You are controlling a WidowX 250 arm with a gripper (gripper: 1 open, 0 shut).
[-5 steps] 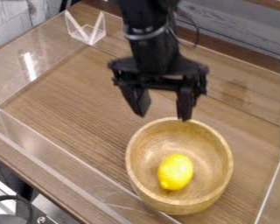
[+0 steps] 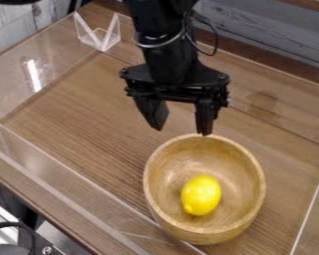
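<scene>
My black gripper (image 2: 178, 108) hangs above the wooden surface, just behind a round light wooden bowl (image 2: 167, 189), with its two fingers pointing down on either side and spread apart. Nothing shows between the fingers. A yellow lemon-like object (image 2: 202, 194) lies inside the bowl, toward its front.
A clear V-shaped stand (image 2: 99, 30) stands at the back left. The wooden surface (image 2: 69, 120) left of the bowl is clear, as is the strip to the right. A dark cable (image 2: 16, 227) shows at the lower left.
The bowl and the yellow object stay in place. The gripper is in nearly the same position, slightly shifted and sharper in view than a second ago.
</scene>
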